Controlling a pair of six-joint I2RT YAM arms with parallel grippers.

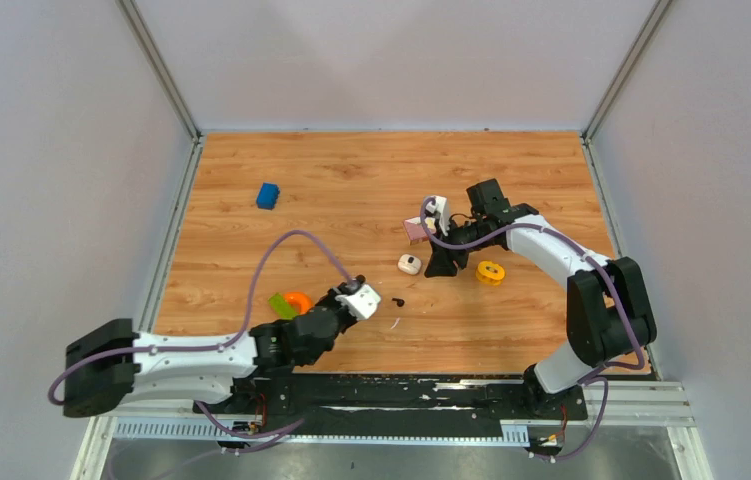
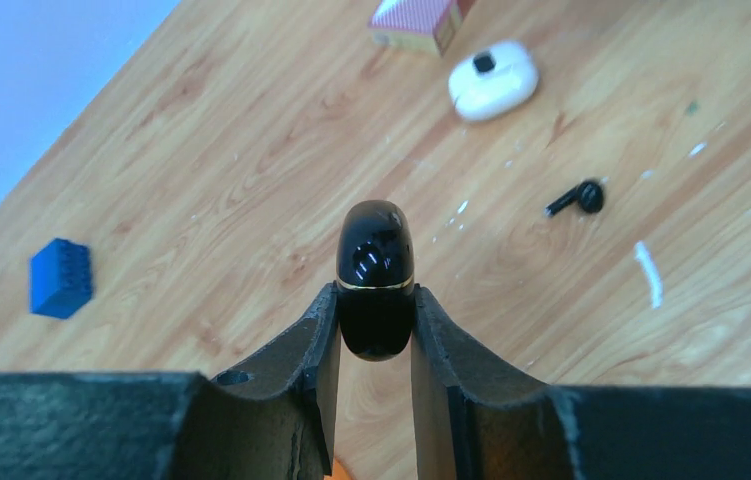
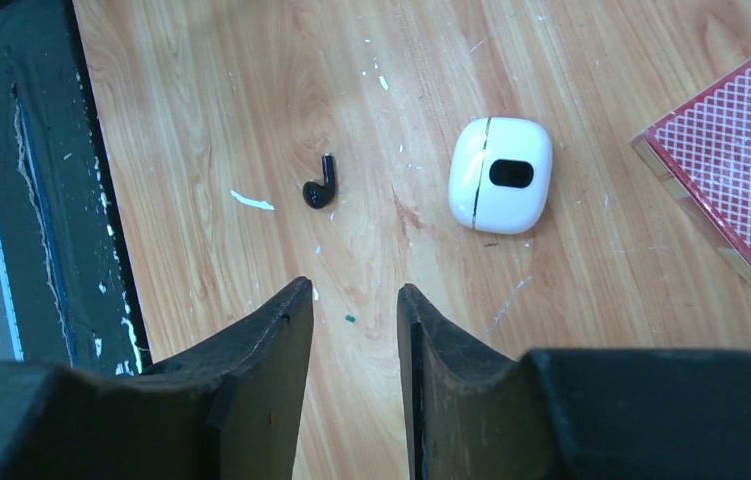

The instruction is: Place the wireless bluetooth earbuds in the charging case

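Observation:
My left gripper is shut on a glossy black earbud (image 2: 375,235) case with a gold band, whose rounded top stands up from between the fingertips. A black earbud (image 3: 321,186) lies loose on the wood, its stem pointing away from the right gripper in the right wrist view. Farther right in that view sits a white case (image 3: 519,205), with a dark oval on it and a seam along one side; its lid looks closed. The right gripper is part open above the table, nothing between its fingers, apart from both white case and loose earbud.
A pink checked box (image 3: 741,170) stands beyond the white case, close to the right gripper. The yellow round object (image 1: 490,273) lies right of that gripper. A blue block (image 1: 267,196) is far left; orange (image 1: 298,301) and green (image 1: 281,306) pieces lie beside the left arm.

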